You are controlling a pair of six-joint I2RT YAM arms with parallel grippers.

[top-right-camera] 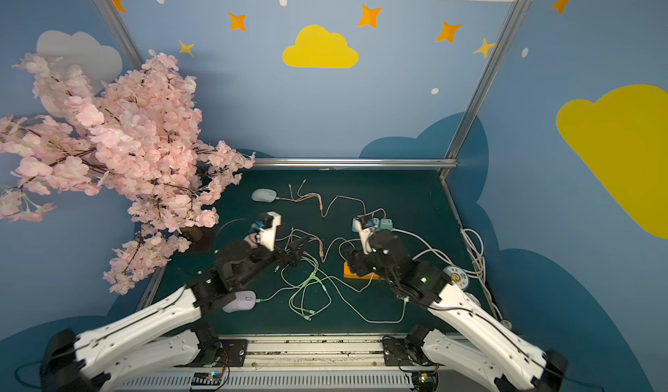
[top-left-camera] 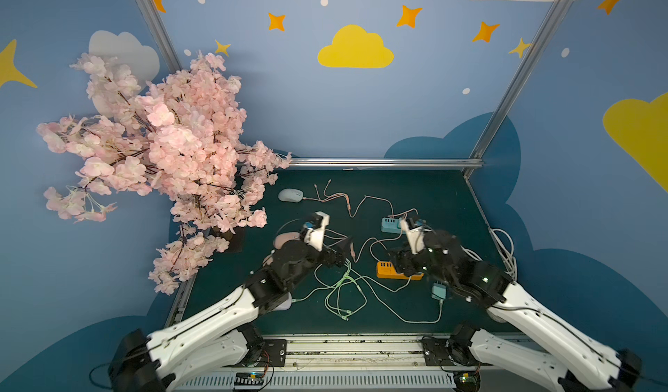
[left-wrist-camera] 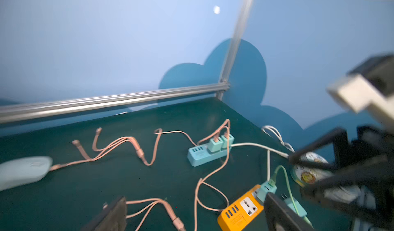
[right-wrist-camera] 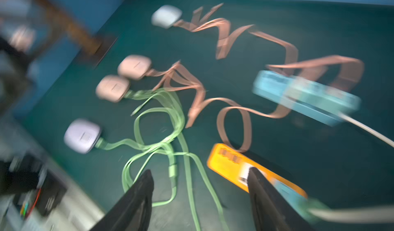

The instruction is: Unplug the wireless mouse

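Note:
Three-way charging cables tie the mice to plug adapters. A pale blue mouse (top-left-camera: pixel 291 195) lies at the back left on a pink cable. A pink mouse (right-wrist-camera: pixel 134 66), a beige mouse (right-wrist-camera: pixel 112 88) and a lavender mouse (right-wrist-camera: pixel 82 135) line the left side. Two teal adapters (left-wrist-camera: pixel 215 144) sit in the blue power strip (left-wrist-camera: pixel 202 155). Another adapter (left-wrist-camera: pixel 266 189) is in the orange strip (left-wrist-camera: pixel 239 210), and one lies loose (left-wrist-camera: pixel 297 208) beside it. My left gripper hovers open over the table. Fingers apart and empty, my right gripper is above the orange strip's side.
Green cables (right-wrist-camera: pixel 164 144) lie looped in the middle front. White cords and two round tins (top-right-camera: pixel 455 276) line the right edge. An artificial blossom tree (top-left-camera: pixel 181 148) overhangs the left side. The back right of the table is bare.

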